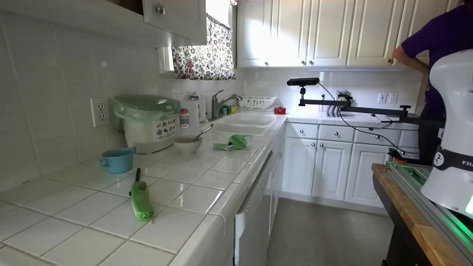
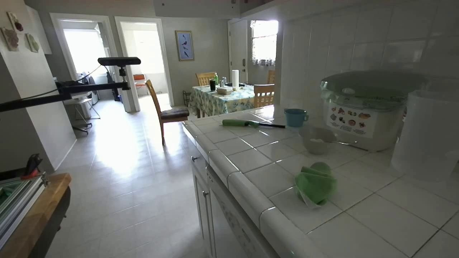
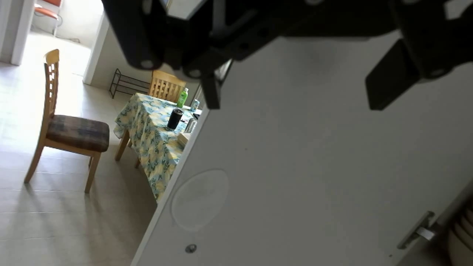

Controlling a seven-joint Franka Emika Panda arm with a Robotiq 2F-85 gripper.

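Observation:
Two dark fingers of my gripper stand wide apart in the wrist view, with nothing held between them. Behind them spreads the plain inner face of a white cabinet door (image 3: 301, 177), with a hinge (image 3: 417, 230) at lower right. Whether a finger touches the door cannot be told. In exterior view 1 a white upper cabinet door (image 1: 179, 20) with a round knob is at top left, beside a dark opening. The gripper itself is outside both exterior views.
On the tiled counter (image 1: 75, 248) are a green lighter (image 1: 142, 201), blue cup (image 1: 118, 160), bowl with spoon (image 1: 188, 145), green cloth (image 2: 317, 182) and lidded bin (image 1: 148, 126). Dishes (image 3: 461, 239) sit at the wrist view's lower right. A person (image 1: 443, 48) stands at right.

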